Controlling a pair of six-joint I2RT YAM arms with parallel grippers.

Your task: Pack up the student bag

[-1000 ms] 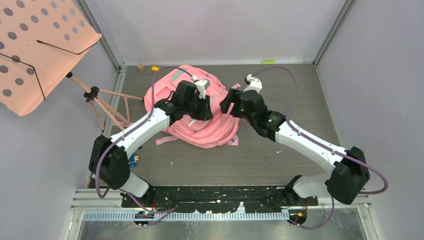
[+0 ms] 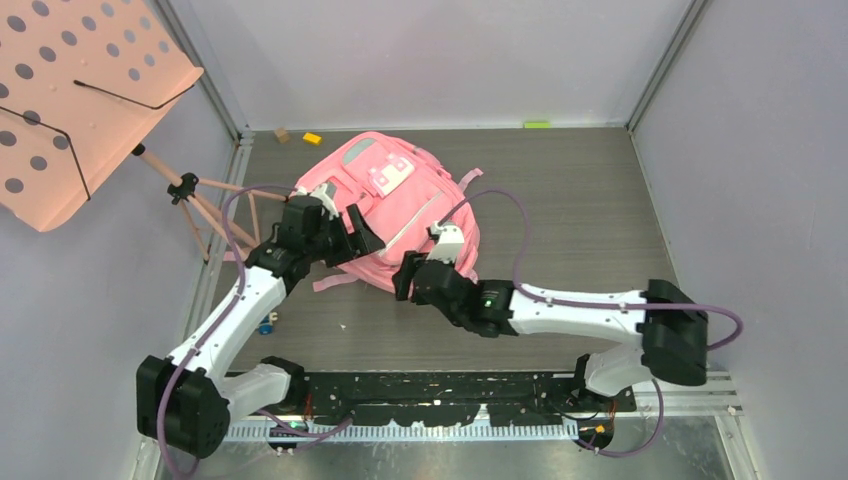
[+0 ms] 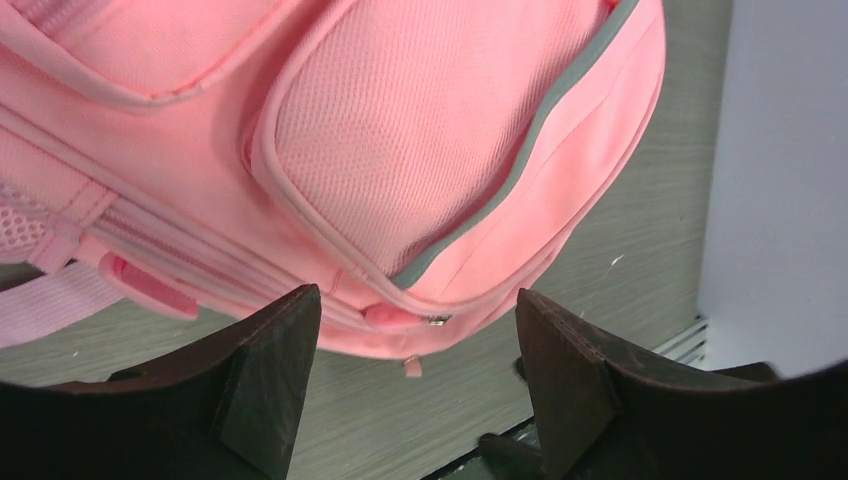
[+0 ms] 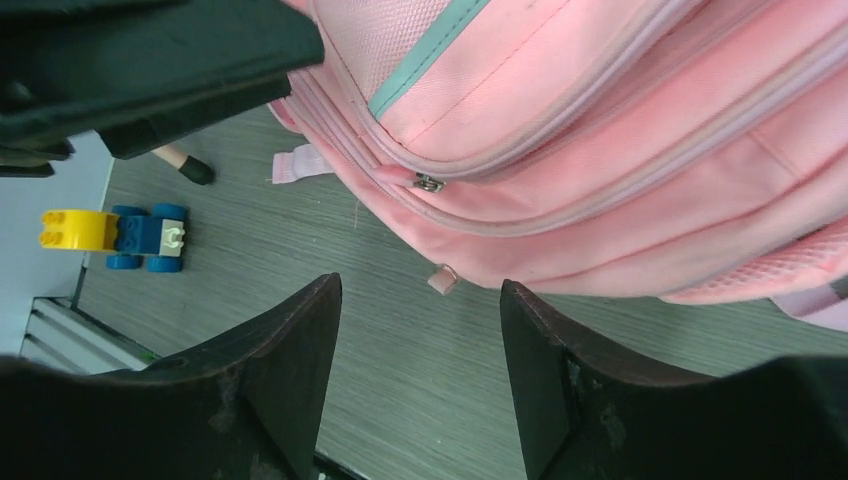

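Observation:
A pink backpack (image 2: pixel 385 180) lies flat on the dark floor, its zippers and pulls showing in both wrist views. Over its left part hangs my left gripper (image 2: pixel 362 228), open with nothing between its fingers; the bag's lower zipper (image 3: pixel 400 316) shows beyond them. My right gripper (image 2: pixel 408 280) is low at the bag's near edge, open and empty, fingers pointing toward a zipper pull (image 4: pixel 428 183) and a small tab (image 4: pixel 443 280).
A toy vehicle (image 4: pixel 145 237) lies left of the bag. A pink easel (image 2: pixel 90 110) stands at the left. Small blocks (image 2: pixel 312 138) lie along the back wall. The floor right of the bag is clear.
My right gripper has moved down and left to the bag's near edge. My left gripper has shifted left and now stands wider open than a second ago.

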